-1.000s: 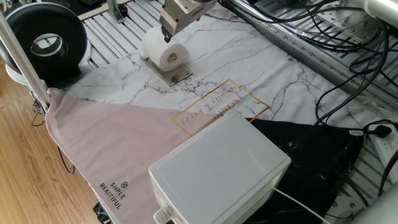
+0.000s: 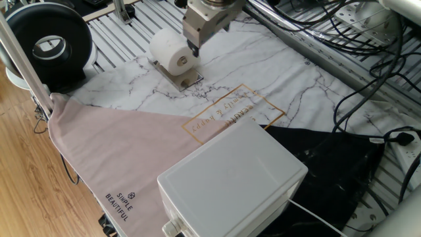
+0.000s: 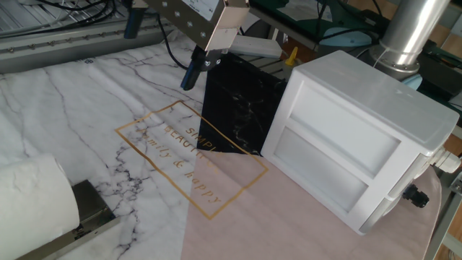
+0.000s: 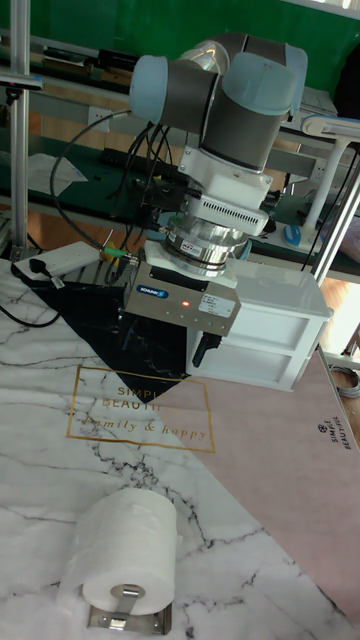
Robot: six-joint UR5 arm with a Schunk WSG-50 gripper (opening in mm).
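My gripper point(image 4: 162, 352) hangs above the cloth with its two dark fingers point(image 3: 193, 68) spread wide; it is open, and nothing shows between them. A white paper roll point(image 4: 126, 546) lies on its side on a metal holder point(image 2: 186, 81), well apart from the gripper in the third view. From the first view, one fingertip point(image 2: 195, 51) overlaps the roll's edge only by line of sight. The white drawer box point(image 3: 336, 126) stands at the other side, its two drawer fronts closed, close behind and beside the gripper in the third view.
A marble, black and pink cloth point(image 2: 118, 141) covers the table, its gold-framed lettering area clear. Loose cables point(image 2: 348, 99) run along one edge. A black ring-shaped object point(image 2: 49, 46) stands at the far left. A power strip point(image 4: 72, 259) lies behind the cloth.
In the first view my gripper has shifted to the right and slightly down, uncovering more of the roll's top. The roll and the box have not moved.
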